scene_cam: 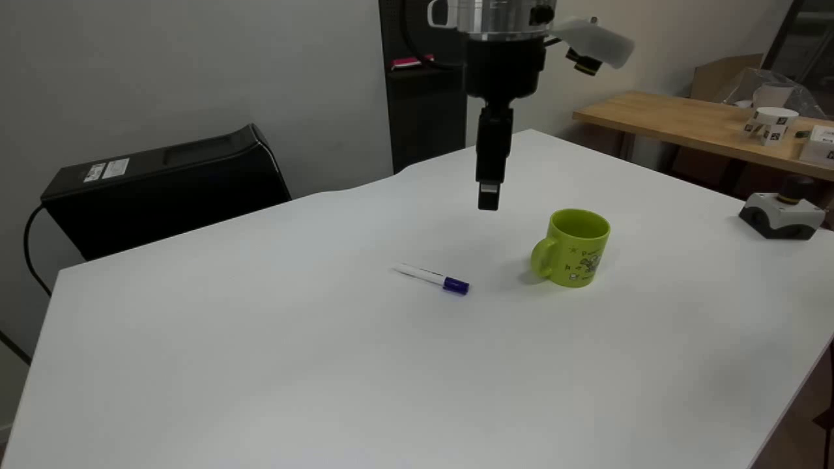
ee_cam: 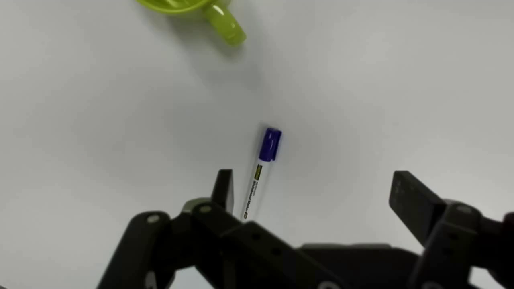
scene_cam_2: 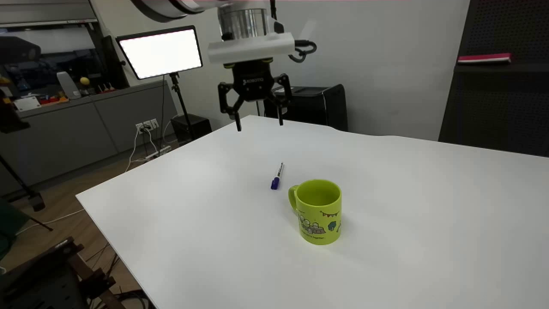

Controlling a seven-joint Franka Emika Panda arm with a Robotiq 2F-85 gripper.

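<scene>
A white marker with a dark blue cap (scene_cam: 457, 286) lies flat on the white table, its cap end toward the mug. To its right in exterior view 1 a lime-green mug (scene_cam: 580, 249) stands upright, handle facing the marker. My gripper (scene_cam_2: 260, 128) hangs well above the table, open, with nothing between its fingers. In the wrist view the marker (ee_cam: 260, 169) appears nearer the left finger (ee_cam: 223, 189) than the right one, and its tail end is hidden behind the gripper. Only the mug's (ee_cam: 225, 21) handle and part of its rim show at the top there.
Around the marker and mug the white table (scene_cam: 258, 336) is bare. A black box-like case (scene_cam: 164, 187) stands beyond its back left edge. At the far right sits a grey and black button box (scene_cam: 782, 212).
</scene>
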